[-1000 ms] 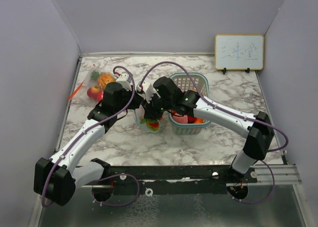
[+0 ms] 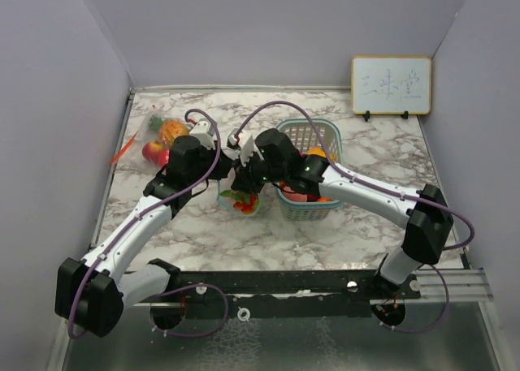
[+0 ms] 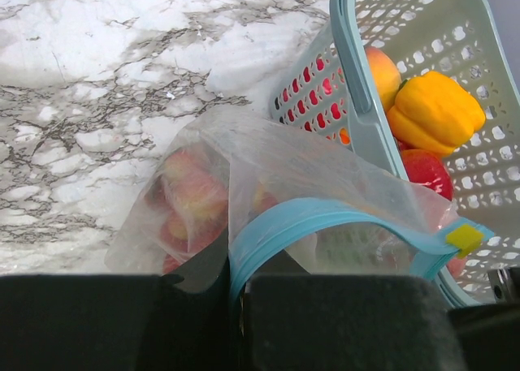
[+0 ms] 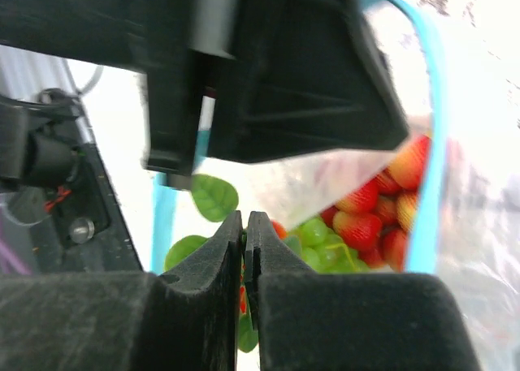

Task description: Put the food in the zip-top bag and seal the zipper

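My left gripper is shut on the blue zip rim (image 3: pixel 317 211) of a clear bag (image 3: pixel 203 135), whose mouth gapes. Through its film, reddish round fruit shows in the left wrist view. The right wrist view looks into the bag, where red strawberries (image 4: pixel 366 217) and green grapes (image 4: pixel 331 248) lie. There my right gripper is shut on a red-and-green leafy bunch; a green leaf (image 4: pixel 215 197) sticks out beside its fingers. From above, the leafy bunch (image 2: pixel 242 201) shows under that gripper, close to the left gripper (image 2: pixel 221 173). Exactly how far it is inside the bag I cannot tell.
Right of the bag stands a grey-green basket (image 2: pixel 313 211) with more produce, including a yellow pepper (image 3: pixel 436 113). At the back left lies another clear bag holding produce such as a red apple (image 2: pixel 152 151). The front of the table is bare.
My right gripper has moved slightly to the right. The left arm has stayed in place.
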